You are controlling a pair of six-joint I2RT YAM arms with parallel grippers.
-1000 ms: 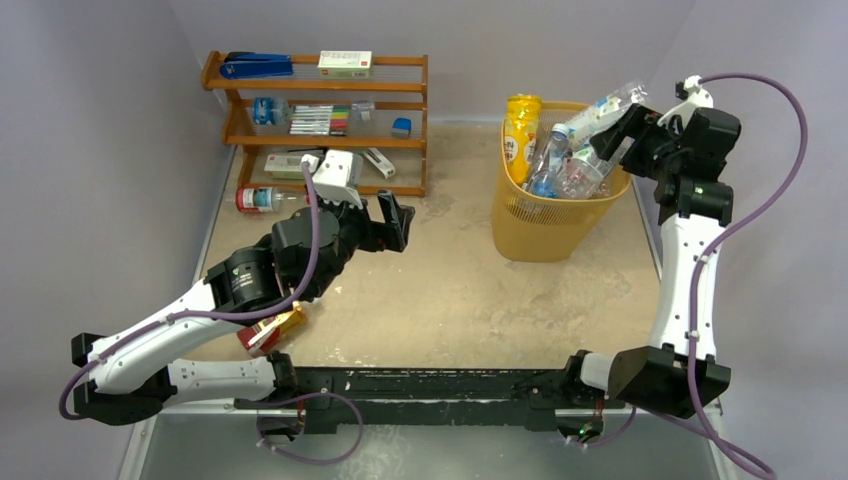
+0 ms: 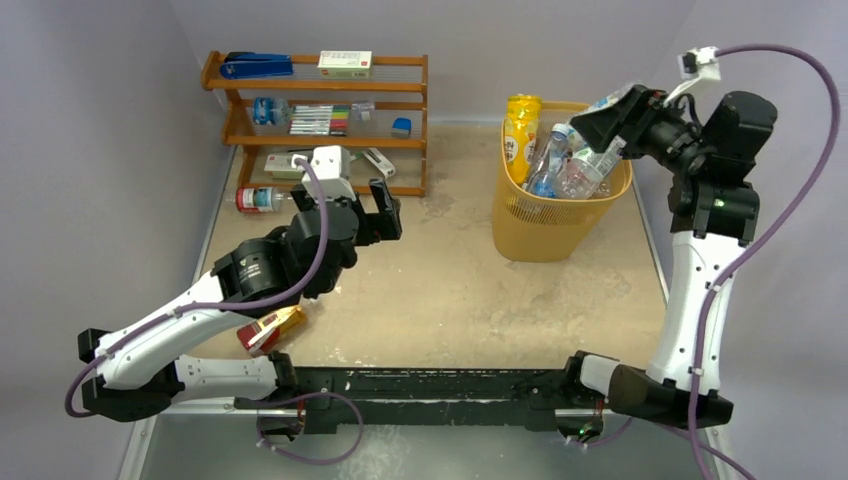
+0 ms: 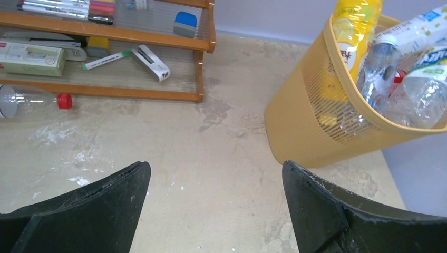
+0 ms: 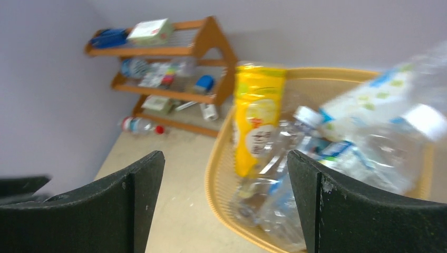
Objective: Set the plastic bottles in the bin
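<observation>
The yellow bin (image 2: 530, 235) at the right holds a yellow bottle (image 2: 520, 140) and several clear plastic bottles (image 2: 550, 165). My right gripper (image 2: 608, 118) is over the bin's bottles, open, with the bottles below and beyond its fingers in the blurred right wrist view. My left gripper hangs open at the left middle, nothing between its fingers. A clear bottle with a red cap (image 3: 34, 103) lies before the lowest shelf. Another bottle (image 2: 268, 111) lies on the middle shelf.
A wooden shelf rack (image 2: 424, 150) at the back left holds boxes, pens and small items. A red and yellow item (image 2: 265, 330) lies at the front left, partly under the left arm. The middle of the worktop is clear. Walls stand close on both sides.
My right arm has moved outward to the right and upward in the top view. My left gripper has shifted slightly left. The bin's contents look much the same.
</observation>
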